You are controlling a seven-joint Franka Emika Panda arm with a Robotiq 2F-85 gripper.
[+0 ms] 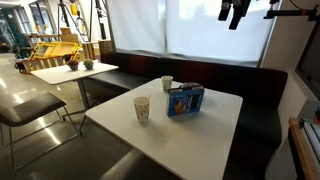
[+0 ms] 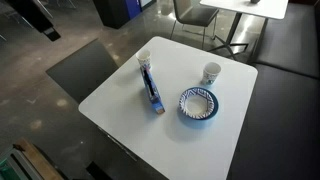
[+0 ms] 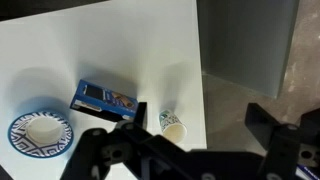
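My gripper stands open high over the white table point(image 3: 140, 40), its fingers wide apart with nothing between them. In exterior view 1 the gripper point(image 1: 232, 17) hangs at the upper right, well clear of the tabletop. A blue box point(image 2: 151, 88) stands near the middle of the table; the wrist view shows the box point(image 3: 104, 100) left of the fingers. A blue-and-white patterned bowl point(image 2: 198, 105) sits beside it, hidden behind the box in exterior view 1. Two patterned paper cups stand apart: one cup point(image 1: 142, 108) near the table's edge, another cup point(image 1: 166, 82) farther back.
A dark bench point(image 1: 258, 95) runs along the table's far side. A grey chair point(image 2: 82, 70) stands close to another edge. Farther off is a second white table point(image 1: 75, 70) with two small potted plants on it. Much of the tabletop is bare.
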